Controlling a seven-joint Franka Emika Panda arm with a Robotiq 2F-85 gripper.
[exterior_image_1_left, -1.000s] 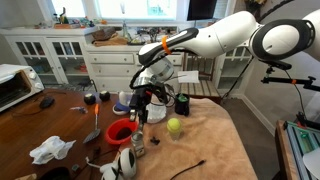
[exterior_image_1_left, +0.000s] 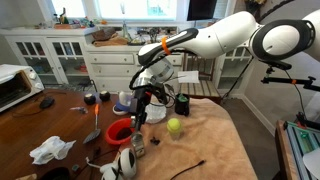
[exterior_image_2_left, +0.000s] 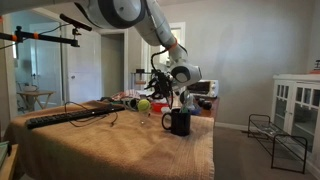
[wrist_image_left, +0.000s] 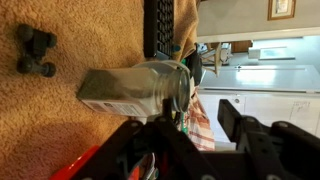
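Observation:
A clear glass or jar (exterior_image_1_left: 138, 144) stands on the table below my gripper (exterior_image_1_left: 142, 117) in exterior view 1. In the wrist view the same clear vessel (wrist_image_left: 125, 88) has its rim close to my fingertips, and one dark finger (wrist_image_left: 130, 143) overlaps its lower edge. My gripper is open, with a gap between its two fingers. Whether the vessel's rim lies between them or just beyond, I cannot tell. Close by is a red bowl (exterior_image_1_left: 119, 132), its edge also showing in the wrist view.
A yellow-green ball (exterior_image_1_left: 174, 126) sits on top of a small clear glass on the brown cloth (exterior_image_1_left: 215, 140), near a dark mug (exterior_image_2_left: 180, 121). A black keyboard (exterior_image_2_left: 75, 116) rests on the cloth. White items and cables crowd the near left; the cloth's right side is clear.

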